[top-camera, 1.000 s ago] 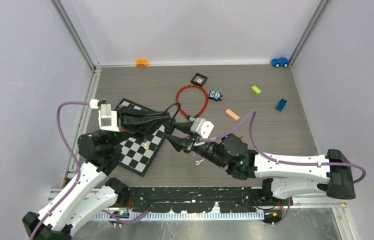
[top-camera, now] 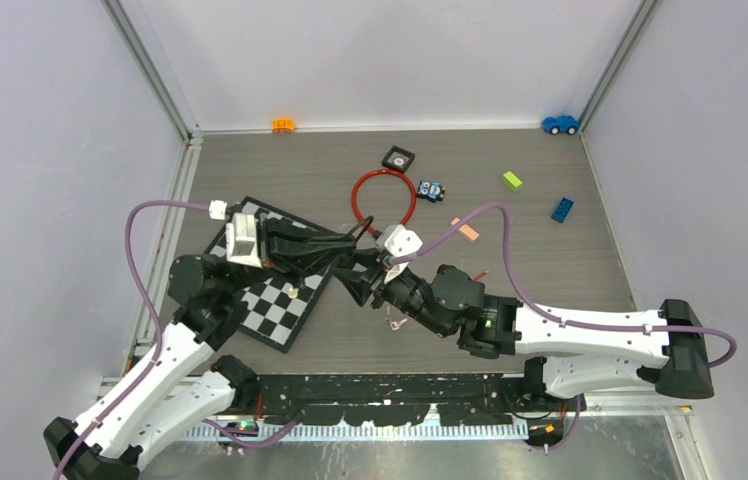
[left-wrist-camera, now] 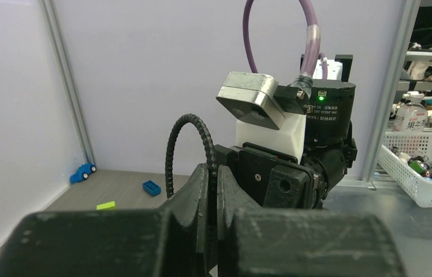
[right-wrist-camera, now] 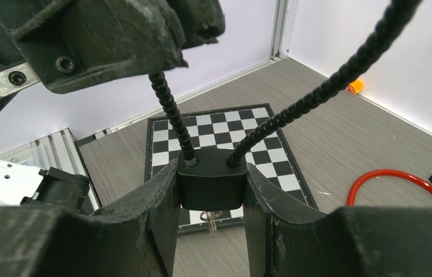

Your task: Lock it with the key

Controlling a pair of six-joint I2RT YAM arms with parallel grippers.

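A black lock body (right-wrist-camera: 211, 182) with a braided cable (right-wrist-camera: 341, 81) looping from its top sits between the fingertips of my right gripper; the pads meet both its sides. On one leg of that cable my left gripper is shut, and the loop (left-wrist-camera: 190, 117) rises above its fingertips. A small silver key with a ring (right-wrist-camera: 211, 220) shows just under the lock body; whether it is in the keyhole cannot be told. From above, the two grippers nearly meet over the chessboard's right side, hiding the lock body.
Beneath the arms lies a chessboard (top-camera: 272, 318). Behind them on the table are a red ring-shaped cable (top-camera: 358, 190), a black square item (top-camera: 398, 158), an orange block (top-camera: 466, 231) and a blue brick (top-camera: 562, 209). The right half of the table is mostly clear.
My left gripper has moved to the right, closer to the right gripper, carrying the cable loop with it. The right arm has shifted only slightly.
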